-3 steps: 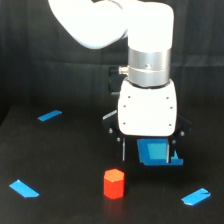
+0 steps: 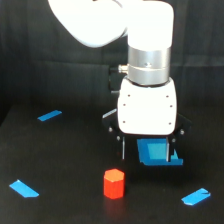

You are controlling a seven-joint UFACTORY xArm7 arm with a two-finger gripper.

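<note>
A red block point(image 2: 114, 184) with a hexagonal outline stands on the dark surface, near the front and in the middle from left to right. My gripper point(image 2: 146, 152) hangs above and behind it, a little to the right. The thin dark fingers are spread wide, and I see nothing held between them. Behind the right part of the gripper lies a blue patch point(image 2: 158, 153), partly hidden by the white hand; whether it is flat or raised is hard to tell.
Strips of blue tape mark the surface: one at the back left point(image 2: 50, 115), one at the front left point(image 2: 24, 189) and one at the front right point(image 2: 196, 197). Bare dark surface surrounds the red block. A dark curtain hangs behind.
</note>
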